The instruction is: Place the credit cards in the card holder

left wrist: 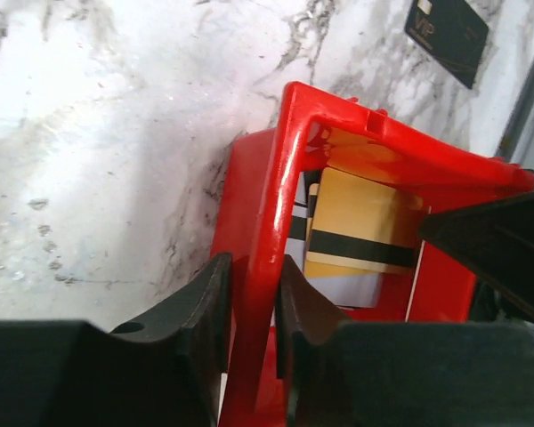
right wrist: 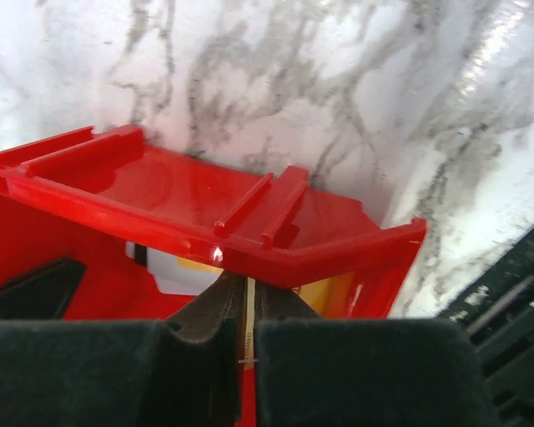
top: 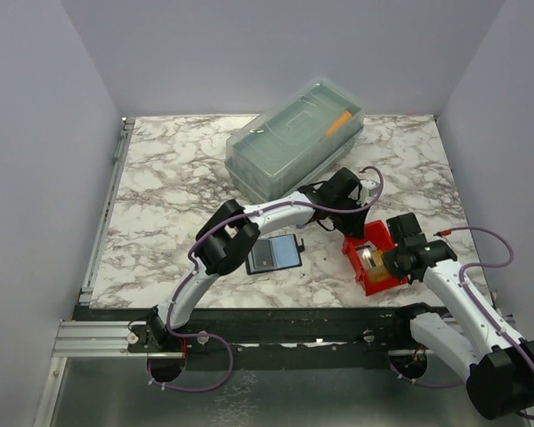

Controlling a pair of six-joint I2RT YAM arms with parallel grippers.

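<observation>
The red card holder [top: 358,261] stands open-topped at the right of the table. Inside it, a gold card with a black stripe [left wrist: 360,213] and paler cards [left wrist: 347,287] show in the left wrist view. My left gripper straddles the holder's rim, one finger on each side and close to it; how firmly they press is unclear. On the opposite side, my right gripper is shut on a thin card [right wrist: 250,320], seen edge-on, pale and yellowish, partly down inside the holder. The rim hides some of this card.
A dark flat piece with light lettering [left wrist: 448,36] lies on the marble beyond the holder. A blue-and-grey folder-like item [top: 274,253] lies left of the holder, and a large clear-lidded green box [top: 289,133] stands at the back. The table's left side is free.
</observation>
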